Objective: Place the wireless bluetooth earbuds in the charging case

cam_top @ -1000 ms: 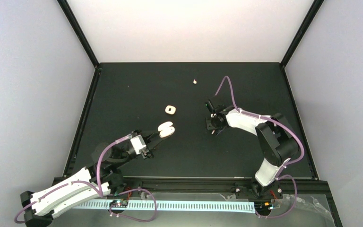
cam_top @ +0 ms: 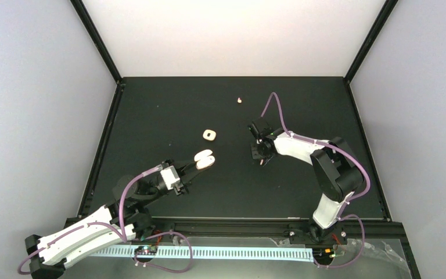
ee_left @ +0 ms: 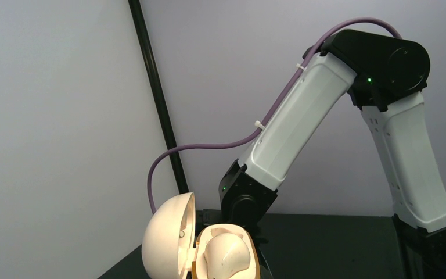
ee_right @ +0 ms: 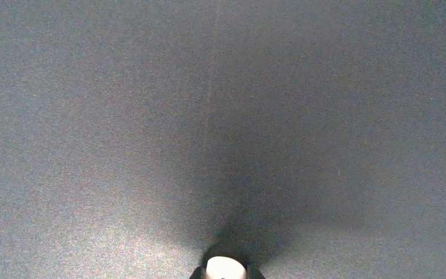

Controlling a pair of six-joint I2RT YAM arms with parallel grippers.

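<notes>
My left gripper (cam_top: 200, 164) is shut on the white charging case (cam_top: 205, 162), whose lid stands open; in the left wrist view the lid (ee_left: 162, 238) is beside the base (ee_left: 226, 256). My right gripper (cam_top: 254, 145) points down over the mat on the right. At the bottom of the right wrist view a white rounded piece (ee_right: 225, 267) sits between its fingertips; whether they grip it cannot be told. A small white earbud (cam_top: 239, 100) lies on the mat toward the back.
A white rounded-square piece (cam_top: 209, 135) lies on the black mat (cam_top: 162, 116) between the arms. The back and left of the mat are mostly clear. Dark rails and walls border the workspace.
My right arm has shifted slightly to the left. The left arm and the case in it have not moved.
</notes>
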